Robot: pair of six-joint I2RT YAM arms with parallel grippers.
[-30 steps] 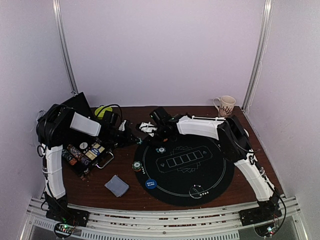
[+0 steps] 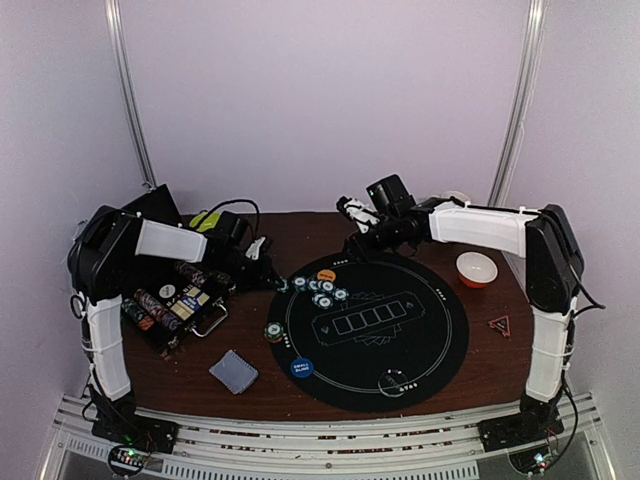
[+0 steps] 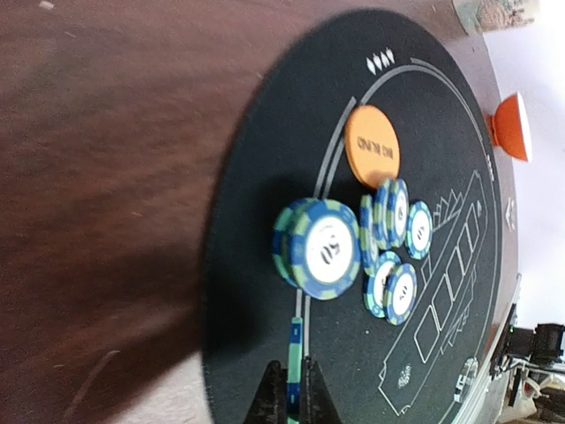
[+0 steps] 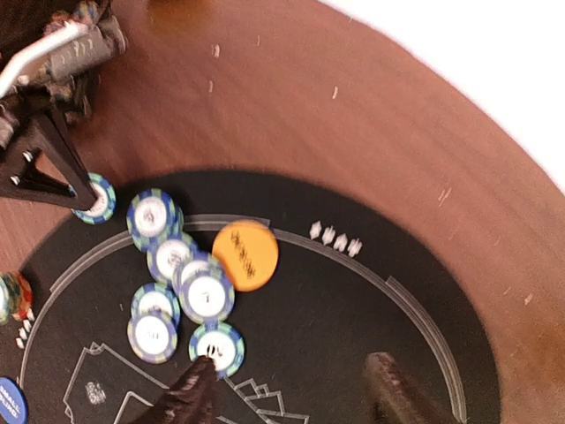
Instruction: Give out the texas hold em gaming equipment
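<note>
In the top view my left gripper is at the left edge of the round black poker mat. Between its closed fingers is a green-and-blue chip, seen edge-on in the left wrist view and by its face in the right wrist view. Just right of it, loose green-and-blue chips lie scattered and overlapping on the mat, against the orange big blind disc. My right gripper hangs above the mat, right of these chips, fingers apart and nothing between them.
The open chip case stands at the left. Nearby are a chip stack, the blue small blind disc and a folded grey-blue cloth. A red-and-white bowl sits right of the mat. The mat's right side is clear.
My right arm has swung right, away from the loose chips, uncovering them, the orange disc and the bowl. It now mostly hides the mug. My left gripper has barely moved.
</note>
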